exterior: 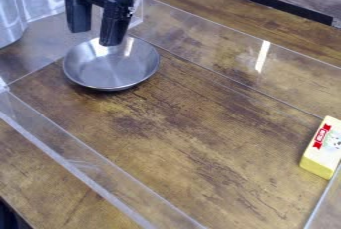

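My black gripper (94, 26) is open over the back part of a shiny metal bowl (110, 72), its two fingers pointing down, with nothing visible between them. The bowl rests on the wooden table (200, 153) at the upper left. A pale yellow box (320, 151) with a red-and-white label lies at the right edge of the table.
A white curtain hangs at the far left edge. Clear plastic-like strips run along the left and right sides of the table. The middle and back right of the table are clear.
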